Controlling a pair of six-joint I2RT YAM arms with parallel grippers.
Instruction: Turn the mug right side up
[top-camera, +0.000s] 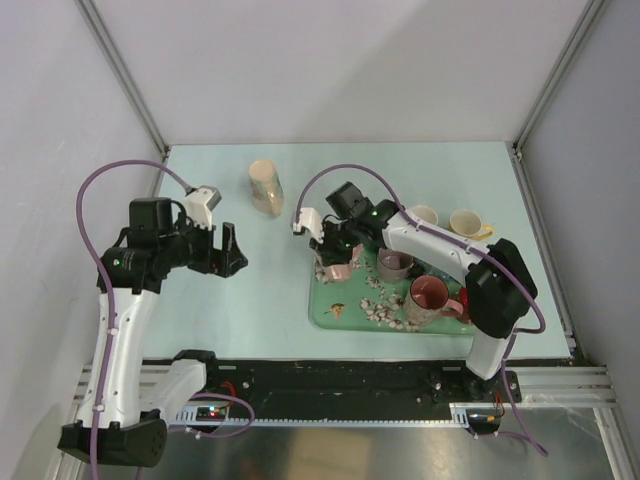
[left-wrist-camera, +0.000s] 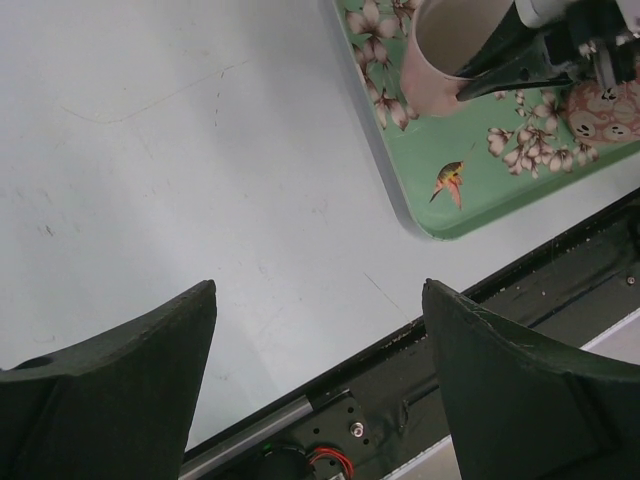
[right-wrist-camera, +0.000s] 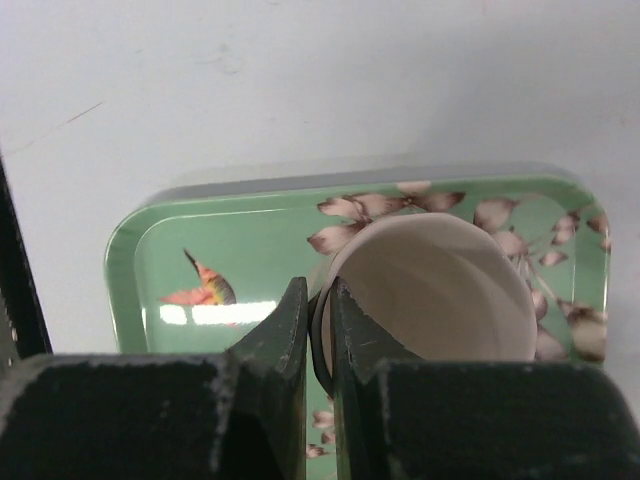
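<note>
A pink mug (top-camera: 338, 271) is at the left part of the green tray (top-camera: 350, 318), under my right gripper (top-camera: 335, 255). In the right wrist view its pale inside (right-wrist-camera: 430, 290) shows, and my right gripper is shut on its rim. The left wrist view shows the same mug (left-wrist-camera: 432, 85) over the tray's left side, with the right gripper at it. My left gripper (top-camera: 222, 255) is open above the bare table at the left, with nothing between its fingers.
Several other mugs stand on the right, such as a red one (top-camera: 428, 300) in the tray and a cream one (top-camera: 465, 222) behind. A tall beige object (top-camera: 266, 185) stands at the back left. The left and back middle of the table are clear.
</note>
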